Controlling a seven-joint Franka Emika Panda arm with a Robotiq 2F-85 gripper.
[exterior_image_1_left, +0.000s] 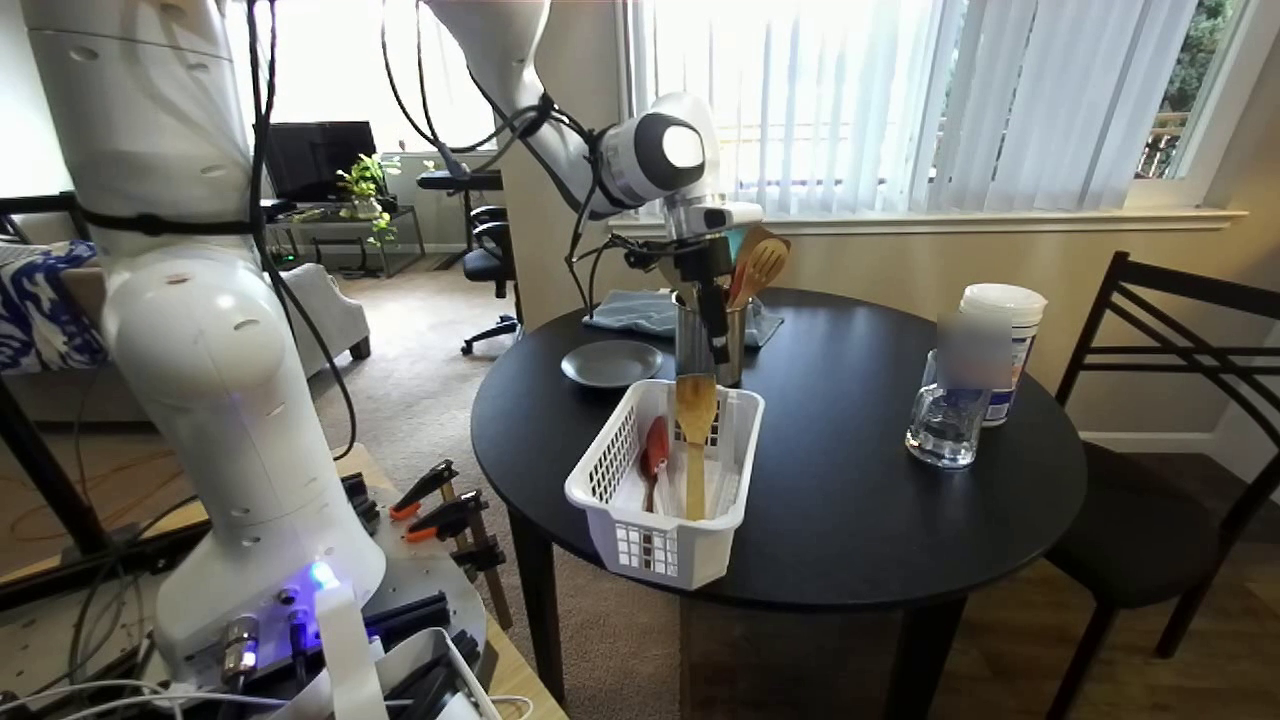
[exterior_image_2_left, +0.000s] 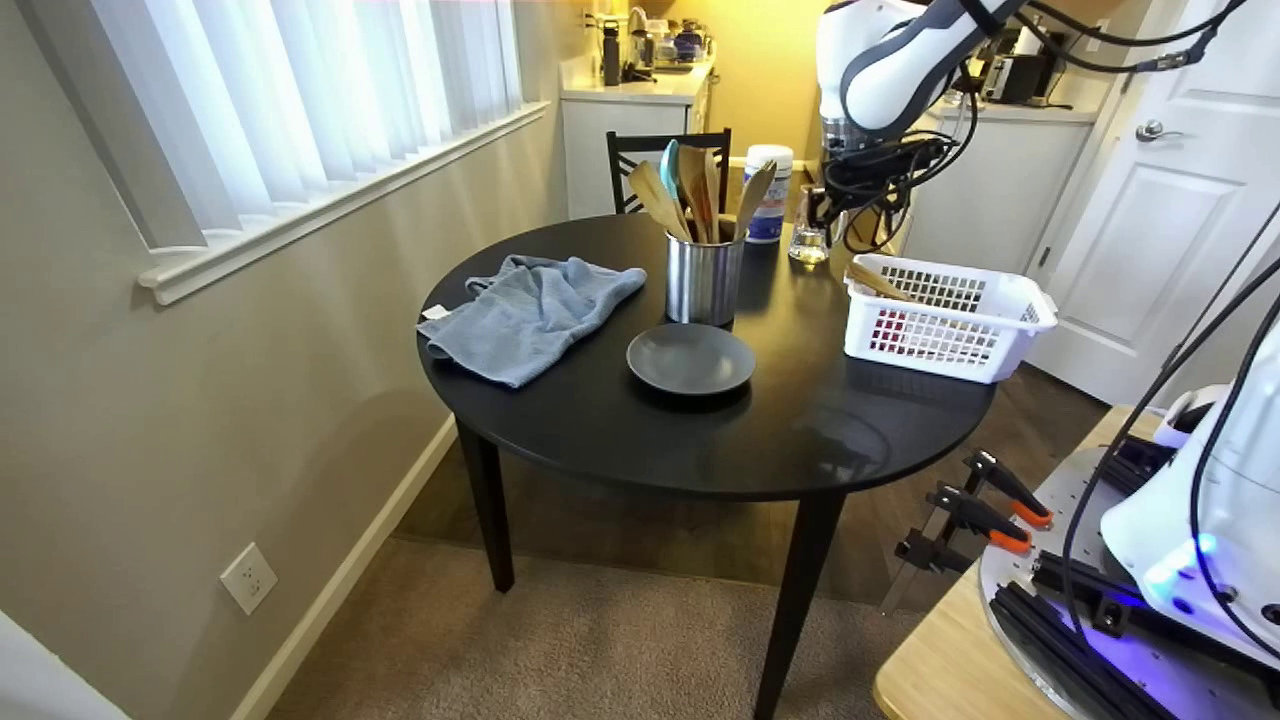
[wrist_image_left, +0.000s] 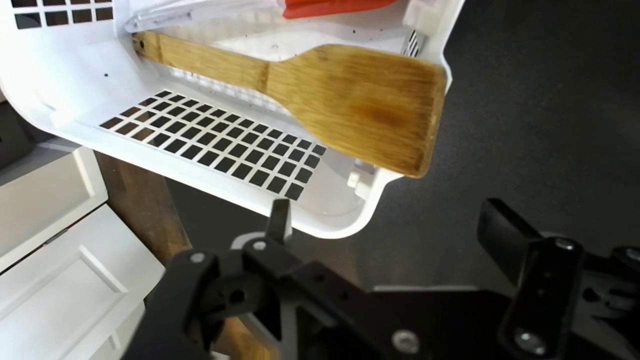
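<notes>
A flat wooden spatula leans inside the white basket, its broad end resting over the basket's end rim. Beside it in the basket lie a red utensil and a clear one. My gripper stands open, its two fingers wide apart and nothing between them. In the wrist view the spatula's blade is beyond the fingertips and apart from them. From exterior view 1, the gripper hangs above the far end of the basket, over the spatula's blade.
A metal holder full of wooden utensils stands behind the gripper. A grey plate and a blue cloth lie near it. A glass mug and a white tub occupy the table's right side; the middle is clear.
</notes>
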